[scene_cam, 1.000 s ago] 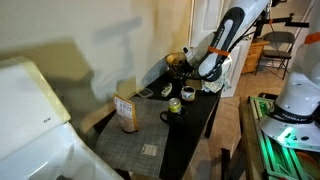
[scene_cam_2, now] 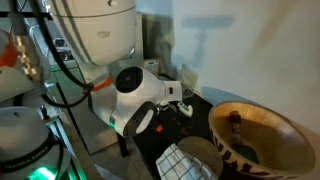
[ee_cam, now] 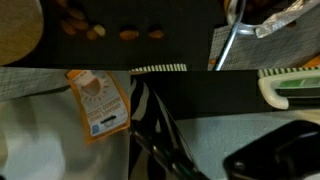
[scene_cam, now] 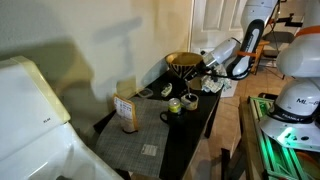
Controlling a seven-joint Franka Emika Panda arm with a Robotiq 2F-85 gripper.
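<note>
In exterior view 1, my gripper [scene_cam: 198,76] is low at the far end of the dark counter, beside the tan bowl [scene_cam: 184,60]. Its dark fingers [ee_cam: 158,125] appear in the wrist view, but what is between them cannot be made out. An orange and white packet [ee_cam: 100,103] lies just left of the dark finger there. The wooden bowl [scene_cam_2: 228,112] stands right of my gripper in exterior view 2, with a few small items inside.
A pale cup [scene_cam: 190,102] and a jar [scene_cam: 174,106] stand on the counter [scene_cam: 178,150]. Near the bowl lie a round tan piece [scene_cam_2: 203,152] and a checked cloth [scene_cam_2: 180,164]. Small brown pieces [ee_cam: 128,34] are scattered on the dark surface.
My arm has swung to the right in exterior view 1 and sits lower. More of the tan bowl now shows. The cup has moved a little toward the front, and the jar looks unmoved.
</note>
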